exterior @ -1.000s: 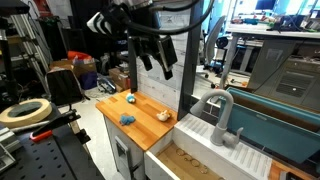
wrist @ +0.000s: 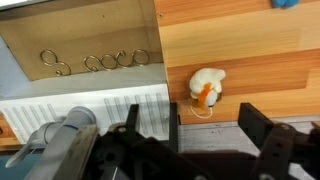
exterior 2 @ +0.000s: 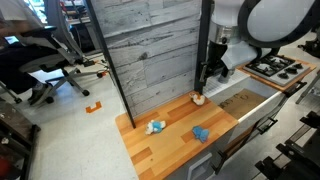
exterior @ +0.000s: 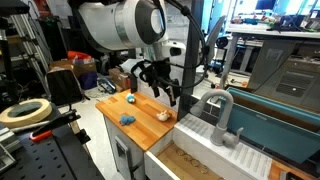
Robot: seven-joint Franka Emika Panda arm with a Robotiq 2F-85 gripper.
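A small white toy with an orange part lies on the wooden top, near its edge by the faucet. My gripper is open above that edge, its dark fingers apart at the bottom of the wrist view. Nothing shows between them. In exterior view 1 the gripper hangs just above the white toy. One blue toy lies near the front of the wood, and another blue-and-white toy is farther back.
An open drawer holds several small wire hooks. A grey faucet rises beside the white ribbed drainboard. Behind the wooden top stands a pale panel. Bare wood lies between the toys.
The arm and gripper have come down toward the white toy at the edge of the wood. The toys, drawer and faucet have not moved.
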